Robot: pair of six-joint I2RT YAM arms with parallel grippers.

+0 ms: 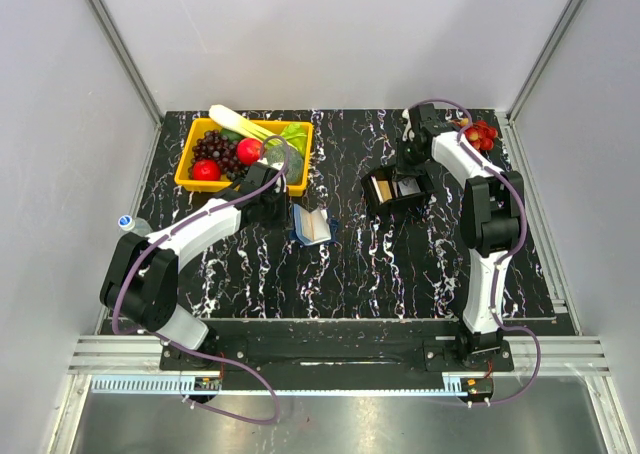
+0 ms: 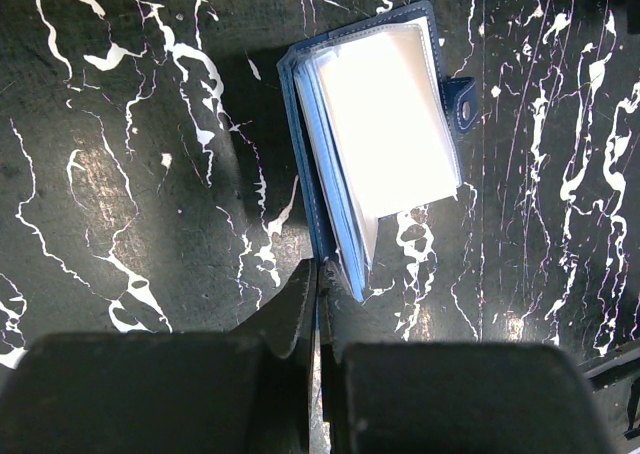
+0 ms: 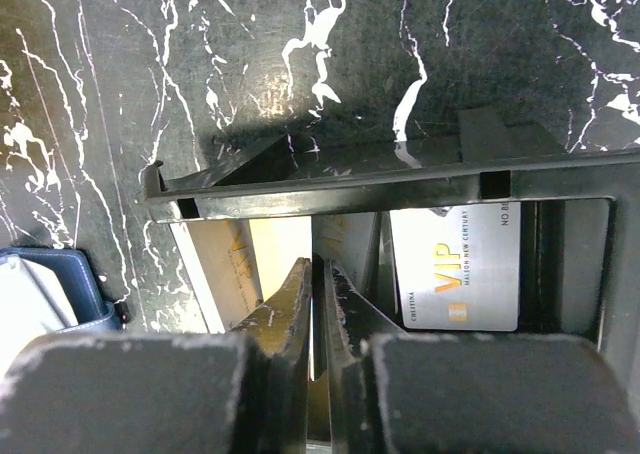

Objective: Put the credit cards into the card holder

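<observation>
A blue card holder (image 2: 380, 124) with clear sleeves lies open left of centre; my left gripper is shut at its near edge, the blue cover pinched between its fingers. On the right, a black box (image 3: 400, 190) holds gold cards (image 3: 215, 269) leaning at its left and a silver VIP card (image 3: 455, 264) at its right. My right gripper is over the box among the cards, fingertips close together; whether it holds a card is unclear.
A yellow basket (image 1: 185, 164) of produce sits at the back left, a bottle (image 1: 135, 224) at the left edge, red fruit (image 1: 480, 134) at the back right. The front middle of the table is clear.
</observation>
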